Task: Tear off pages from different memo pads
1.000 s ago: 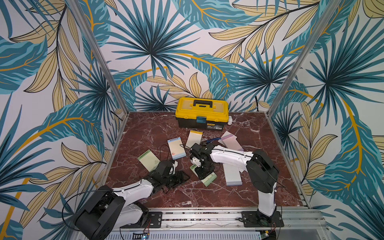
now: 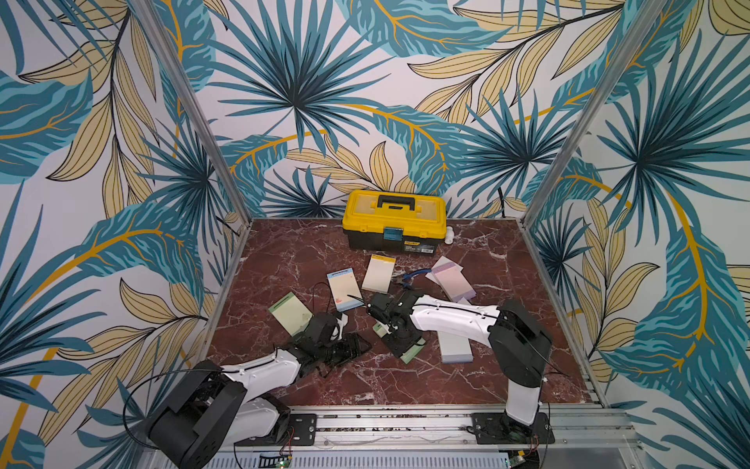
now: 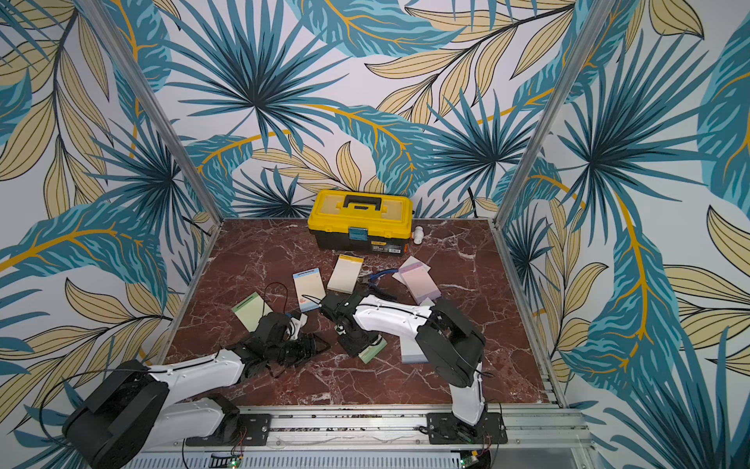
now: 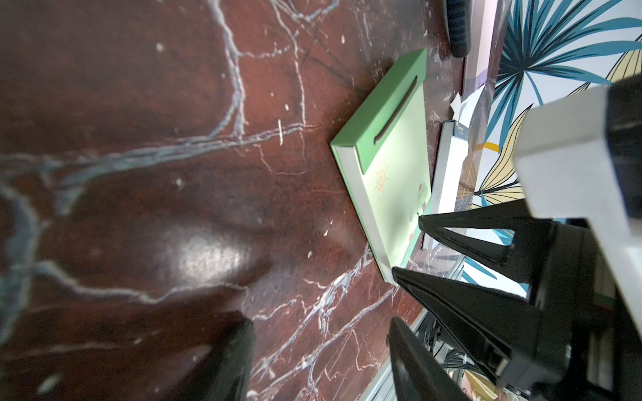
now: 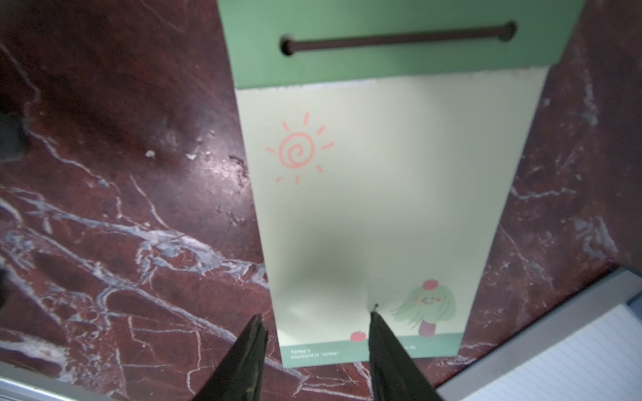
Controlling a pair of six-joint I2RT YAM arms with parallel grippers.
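Observation:
My right gripper hangs with parted fingers over the lower edge of a green-bound memo pad, which has a sun and a small figure printed on it. My left gripper is low over bare table to the left of that pad, fingers apart with nothing between them. Other pads lie around: a green one, a blue-topped one, an orange-topped one, a pink one and a grey-white one.
A yellow toolbox stands at the back, beside a small white object. Blue-handled pliers lie among the pads. Bare table shows at back left and on the far right.
My right arm has shifted slightly toward the front and right over the green pad, and its elbow has moved. The left arm looks still.

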